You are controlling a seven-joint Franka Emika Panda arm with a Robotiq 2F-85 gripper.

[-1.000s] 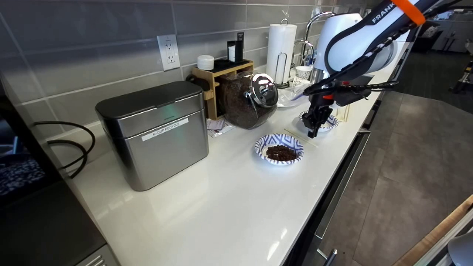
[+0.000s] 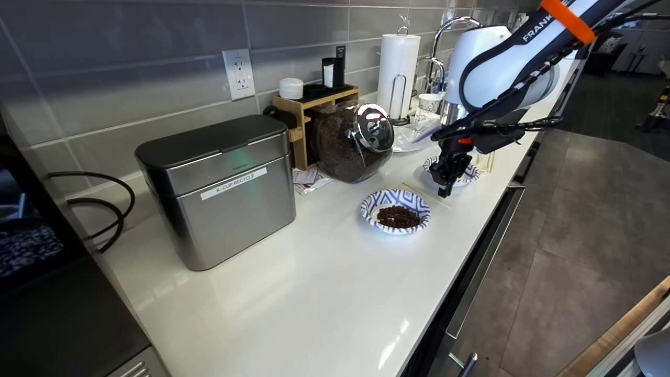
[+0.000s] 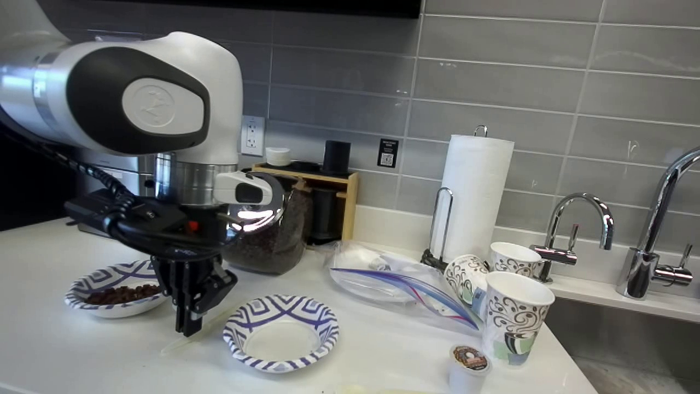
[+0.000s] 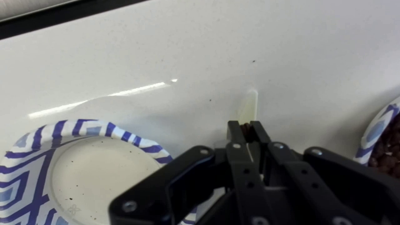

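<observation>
My gripper is shut with a small dark brown bit, like a coffee bean, pinched at its fingertips. In exterior view 2 the gripper (image 3: 188,323) points down between two blue-and-white patterned paper bowls, low over the counter. The bowl of dark beans (image 3: 105,307) is on its left there; the bowl with a nearly bare bottom (image 3: 282,345) is on its right. A few dark specks dot that bare bowl (image 4: 101,180) in the wrist view. Beneath the fingertips lies a pale flat stick (image 4: 248,107), partly hidden by the fingers.
A big glass jar of beans (image 2: 342,147) leans near the wall beside a wooden shelf (image 3: 351,203). Paper cups (image 3: 515,322), a small pod (image 3: 469,369) and a plastic bag (image 3: 387,279) occupy the sink side. Open counter lies before the steel bin (image 2: 235,204).
The arm and gripper have come down slightly and shifted a little to the right in exterior view 1. Bowls, jar and stick look unmoved.
</observation>
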